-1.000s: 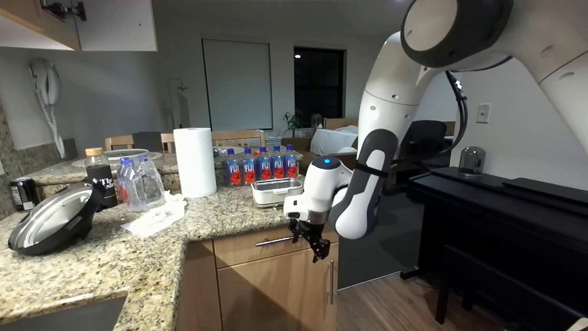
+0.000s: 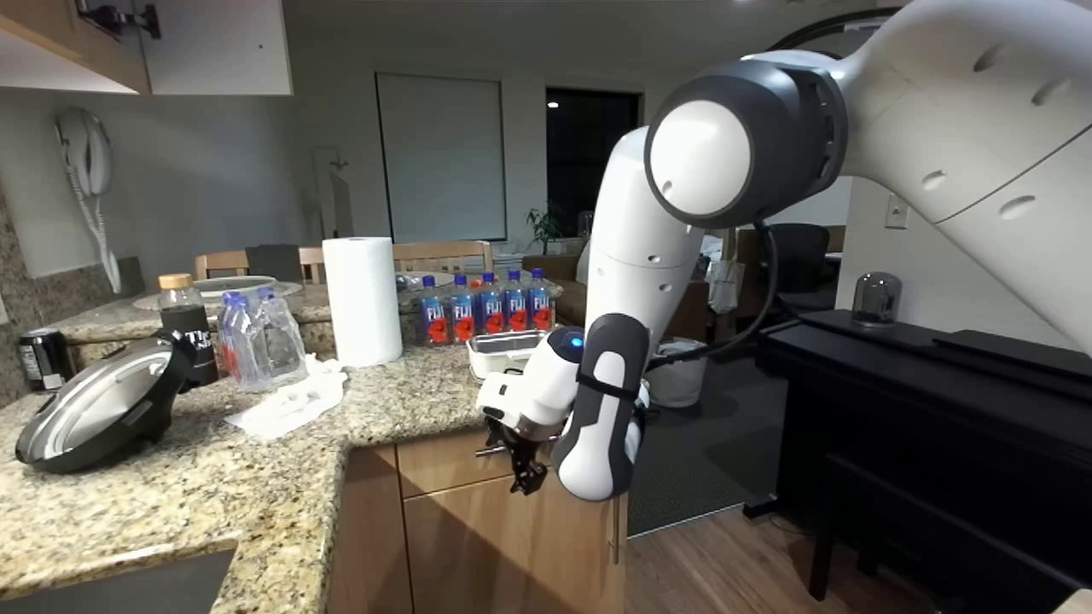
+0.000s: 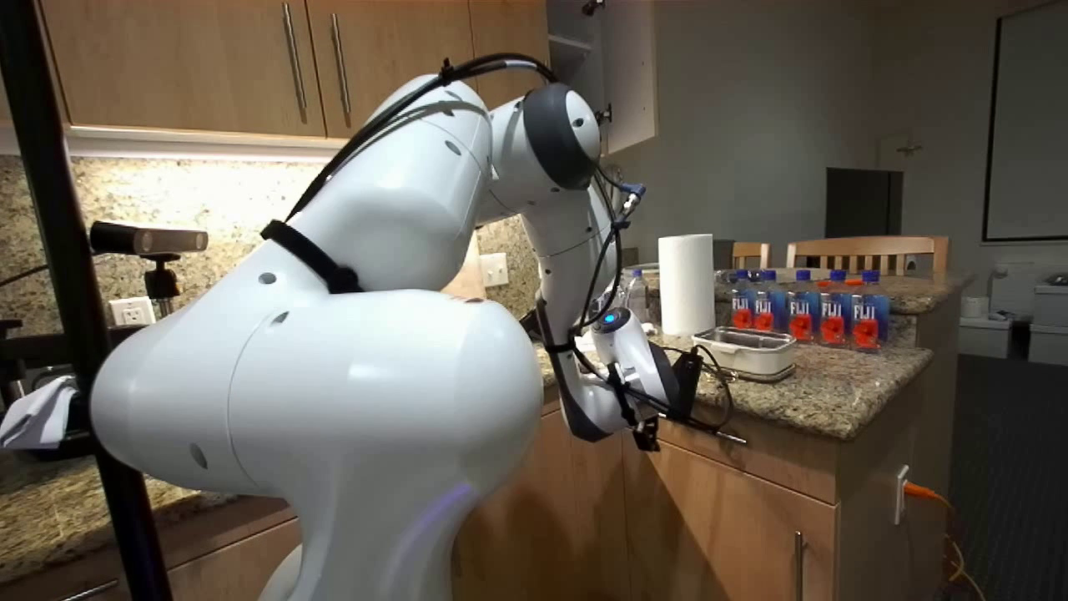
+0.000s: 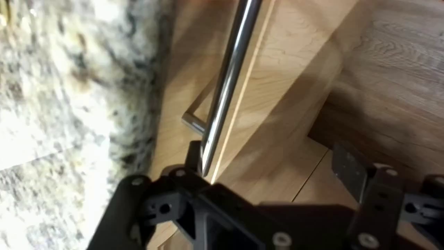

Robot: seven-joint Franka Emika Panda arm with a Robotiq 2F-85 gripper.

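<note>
A steel bar handle (image 4: pixel 227 83) runs across the front of a shut wooden drawer (image 2: pixel 435 466) beneath the granite counter. My gripper is open, its fingers wide apart. In the wrist view the left finger (image 4: pixel 193 156) overlaps the near end of the bar, on the counter side; whether they touch, I cannot tell. The right finger (image 4: pixel 351 173) is well out from the cabinet, over the lower door and floor. Exterior view 1 puts the gripper (image 2: pixel 509 464) in front of the drawer, hiding most of the handle.
On the counter above stand a white metal-rimmed container (image 3: pixel 746 352), a paper towel roll (image 2: pixel 363 302) and several water bottles (image 2: pixel 491 310). The counter edge (image 4: pixel 143 83) lies close beside the left finger. A vertical door handle (image 2: pixel 616 524) is lower right.
The arm has swung left and lower in exterior view 1. My gripper has moved left along the drawer front, from the handle's right end to near its left end.
</note>
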